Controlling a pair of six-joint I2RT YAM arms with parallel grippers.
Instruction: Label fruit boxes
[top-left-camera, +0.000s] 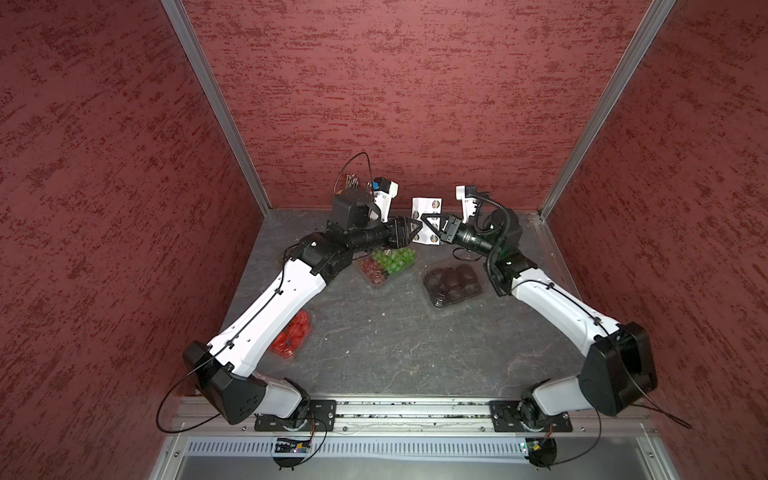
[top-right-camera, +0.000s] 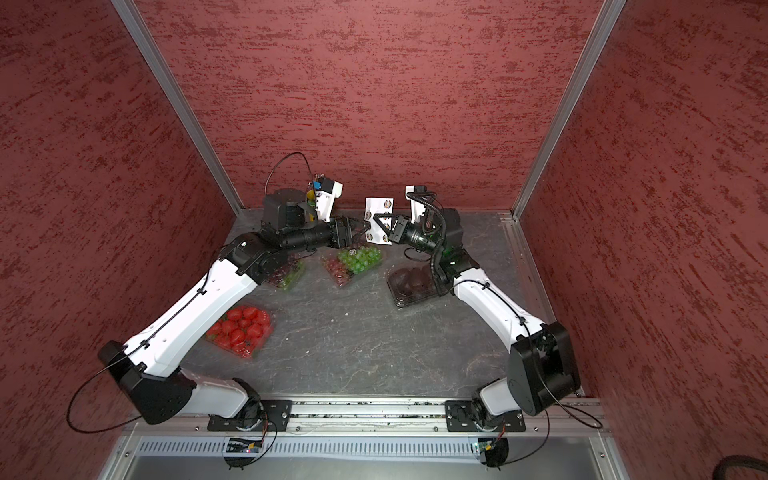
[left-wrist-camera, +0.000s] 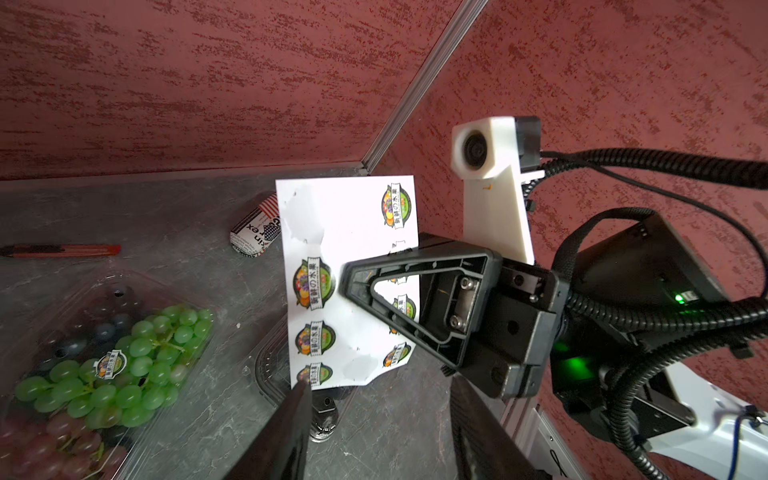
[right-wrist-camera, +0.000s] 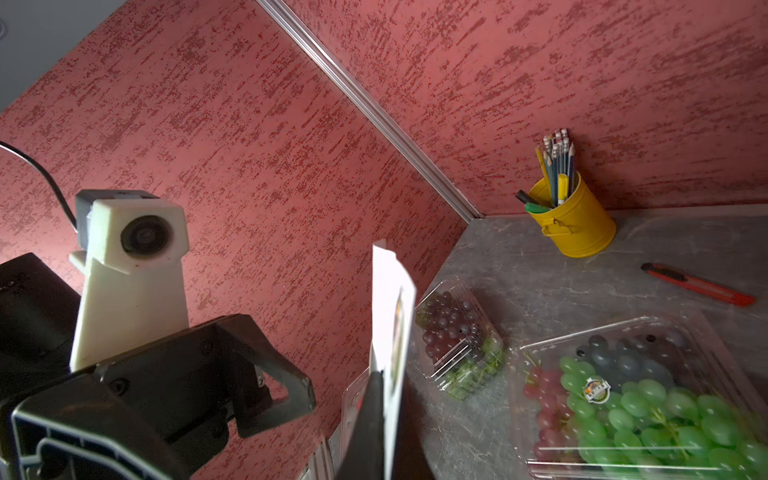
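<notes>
A white label sheet with round fruit stickers hangs upright, pinched by my right gripper; its thin edge shows between the fingers in the right wrist view. Some sticker places on it are bare. My left gripper is open, facing the sheet, with nothing seen between its fingers. Below lies a mixed grape box (right-wrist-camera: 640, 400) bearing a round label. A dark fruit box (top-left-camera: 452, 284) sits to the right, a strawberry box (top-right-camera: 240, 328) at front left. Another grape box (right-wrist-camera: 460, 340) is partly hidden from above by my left arm.
A yellow pencil cup (right-wrist-camera: 580, 220) stands at the back left near a red cutter (right-wrist-camera: 696, 284). A small printed box (left-wrist-camera: 257, 228) lies behind the sheet. The front middle of the table (top-left-camera: 392, 344) is clear.
</notes>
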